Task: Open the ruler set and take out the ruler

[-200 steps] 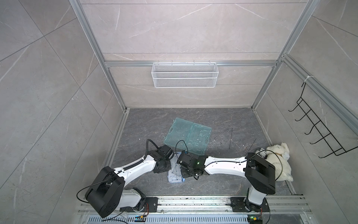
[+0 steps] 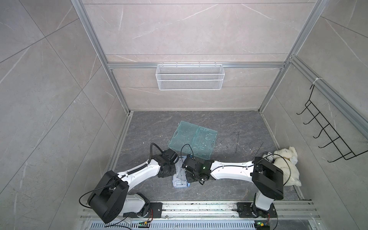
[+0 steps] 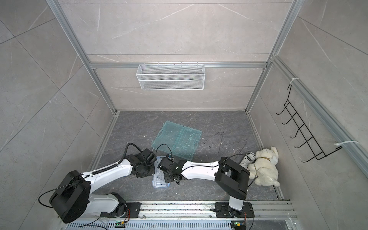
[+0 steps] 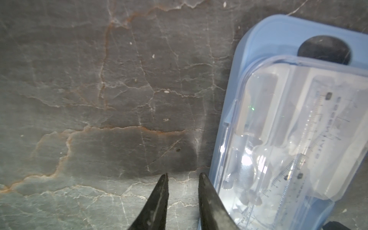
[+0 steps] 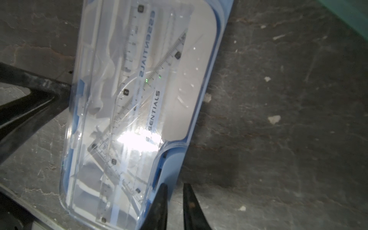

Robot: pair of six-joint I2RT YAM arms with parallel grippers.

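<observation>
The ruler set (image 2: 177, 180), a blue case under a clear lid, lies on the grey floor between both grippers. Clear rulers and triangles show through the lid (image 5: 153, 95). My left gripper is at the case's left edge; in the left wrist view a gap shows between the fingertips, and whether it grips the edge is unclear. My right gripper is at the case's opposite long edge, fingertips slightly apart; whether the edge sits between them is unclear.
An open teal plastic box (image 2: 203, 141) lies just behind the case. A cream plush toy (image 3: 264, 172) sits by the right wall. A white mesh basket (image 2: 189, 76) hangs on the back wall. Free floor lies at the back left and right.
</observation>
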